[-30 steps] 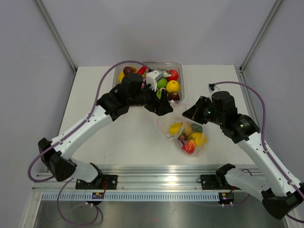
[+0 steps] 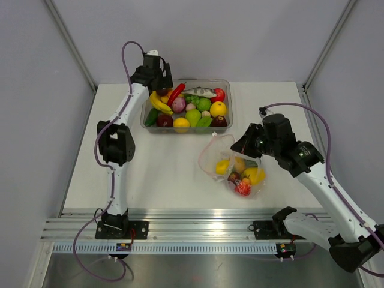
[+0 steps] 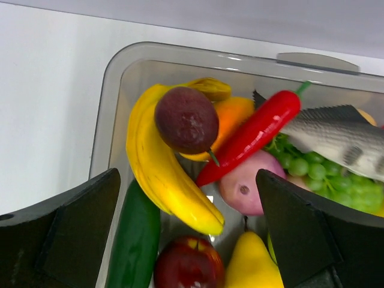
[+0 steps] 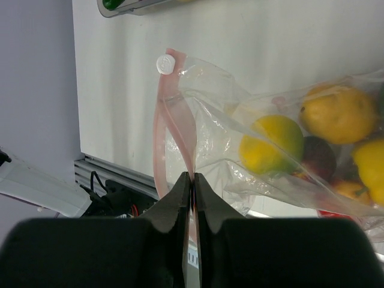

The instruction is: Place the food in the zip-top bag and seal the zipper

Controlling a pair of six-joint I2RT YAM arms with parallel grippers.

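Observation:
My left gripper (image 2: pixel 157 78) is open above the food bin's left end; in the left wrist view bananas (image 3: pixel 157 156), a plum (image 3: pixel 186 120), a red chili (image 3: pixel 258 129) and a cucumber (image 3: pixel 137 234) lie beneath it. My right gripper has its fingertips close together on the pink zipper edge (image 4: pixel 174 108) of the zip bag (image 2: pixel 213 156). The bag holds several pieces of food, including a yellow fruit (image 4: pixel 270 144) and red ones.
The clear bin (image 2: pixel 146 123) of produce stands at the back of the white table (image 2: pixel 168 168). The table's middle and left are bare. Rails run along the front edge.
My left arm has swung from above the bag back and left to over the bin. My right gripper stays at the bag, with only slight shifts in it.

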